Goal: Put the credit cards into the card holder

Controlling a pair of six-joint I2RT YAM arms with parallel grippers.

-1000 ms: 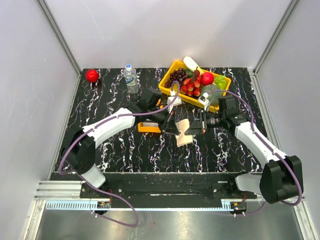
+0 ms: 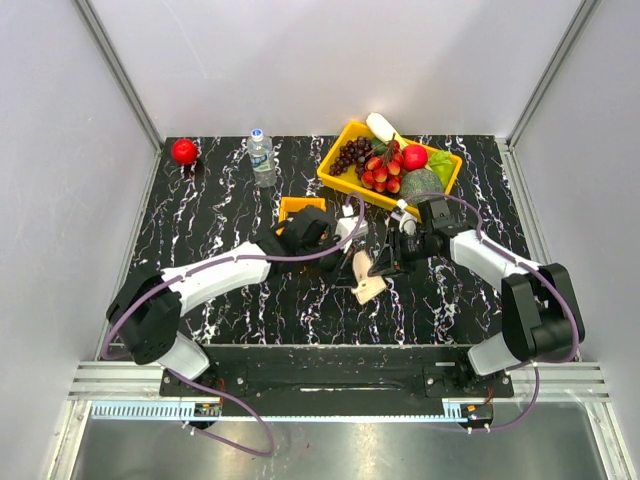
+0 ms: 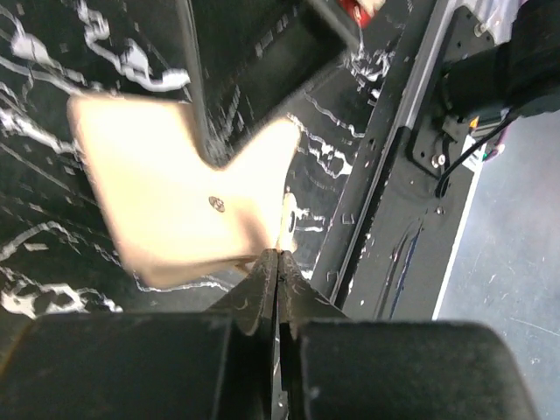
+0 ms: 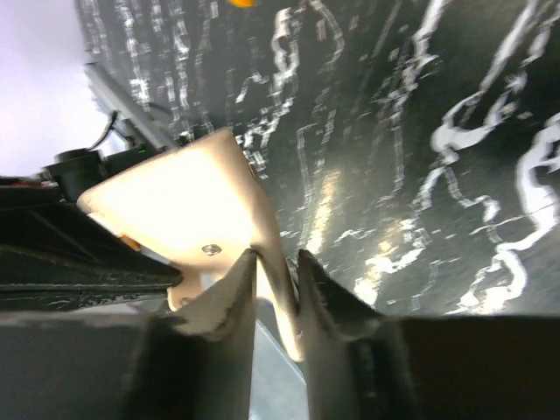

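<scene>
The beige card holder (image 2: 369,288), with a small round snap, is held above the dark marbled table between the two grippers. My left gripper is shut at the lower edge of the card holder (image 3: 166,188), near its small tab, with the thin edge at its fingertips. In the right wrist view, a panel of the card holder (image 4: 166,197) passes between the narrowly spaced fingers of my right gripper; whether they press on it is unclear. No credit card can be made out.
An orange tray (image 2: 302,203) lies partly under the left arm. Behind stand a yellow basket (image 2: 330,182) of fruit, a water bottle (image 2: 262,160) and a red ball-like object (image 2: 184,151). Free table lies at the front left and front right.
Both arms have shifted slightly toward the table's front and left. The card holder has moved a little with them and turned. The orange tray's back end has come into view, while its front end is now hidden.
</scene>
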